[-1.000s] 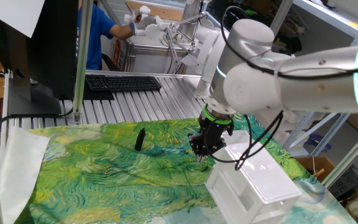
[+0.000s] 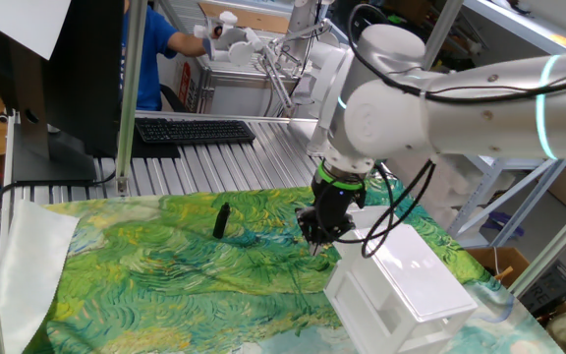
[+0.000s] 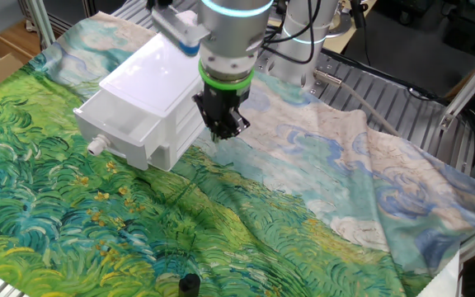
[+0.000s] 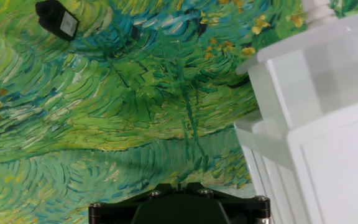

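My gripper shows at the bottom edge of the wrist view, its fingertips together and nothing visible between them. In exterior view 2 the gripper point(image 3: 215, 136) hangs point down, close beside a white drawer cabinet point(image 3: 151, 74). The cabinet's top drawer point(image 3: 110, 124) is pulled out and looks empty, with a white knob point(image 3: 98, 145) on its front. A small black bottle point(image 2: 222, 220) stands on the painted cloth, well apart from the gripper; the wrist view has this bottle point(image 4: 57, 20) at upper left.
A green and blue painted cloth point(image 2: 165, 285) covers the table, with wide bare stretches around the bottle. Behind it lie a keyboard point(image 2: 195, 131) and a monitor point(image 2: 52, 88). Black cables point(image 2: 391, 221) loop from the arm over the cabinet. A person in blue point(image 2: 150, 59) is at the back.
The arm's upper links and hanging cable have shifted slightly, while the gripper stays nearly in place beside the cabinet. Bottle and cabinet have not moved.
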